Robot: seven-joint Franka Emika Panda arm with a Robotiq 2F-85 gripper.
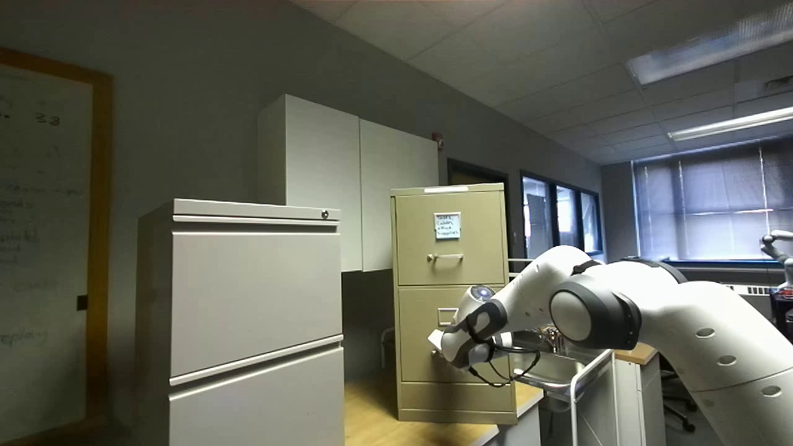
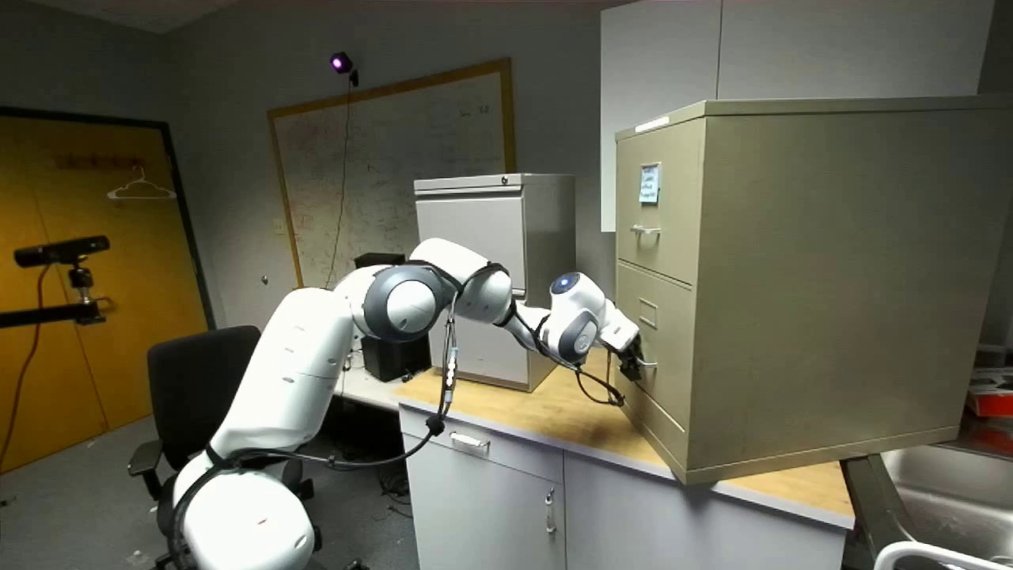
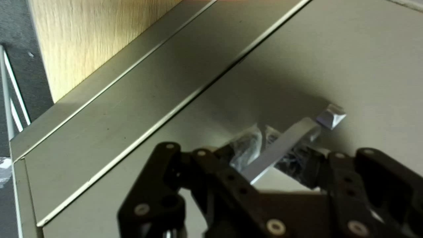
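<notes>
In the wrist view a pale metal drawer handle [image 3: 273,152] runs between my two fingertips, which press in from either side. My gripper is shut on this handle; a faceted end mount [image 3: 332,116] shows beyond its far end. The handle belongs to the lower drawer [image 2: 655,328] of the tan filing cabinet [image 2: 826,285]. That drawer is closed, its front level with the cabinet face. The upper drawer [image 1: 450,241], with a handwritten label and its own handle, is closed too. In exterior view 1 the wrist hides the grasp.
A grey filing cabinet [image 1: 256,297] stands on the wooden counter [image 2: 579,423] beside the tan one. To the tan cabinet's other side is a sink [image 1: 557,368]. A loose cable [image 2: 598,391] hangs below the wrist. Bare counter lies between the cabinets.
</notes>
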